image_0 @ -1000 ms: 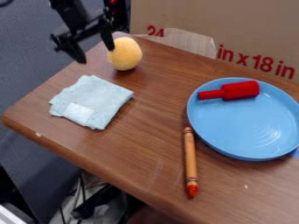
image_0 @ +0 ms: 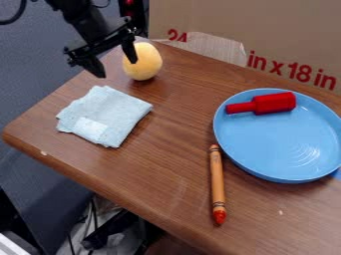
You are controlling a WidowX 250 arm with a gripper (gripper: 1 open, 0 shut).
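My black gripper [image_0: 115, 62] is at the top left of the table, its fingers spread apart, the right one close against a round yellow object [image_0: 146, 63]. A folded pale blue cloth [image_0: 104, 116] lies below it on the wooden table [image_0: 160, 199]. On the right, a red cylinder with a handle [image_0: 273, 103] lies on a blue plate [image_0: 277, 149]. An orange crayon [image_0: 217, 185] lies left of the plate.
A cardboard box [image_0: 250, 40] stands along the back edge. The table's centre is clear. Beyond the left edge are the floor and some dark items.
My gripper has shifted slightly over the last second, staying beside the yellow object. The objects on the table look unmoved.
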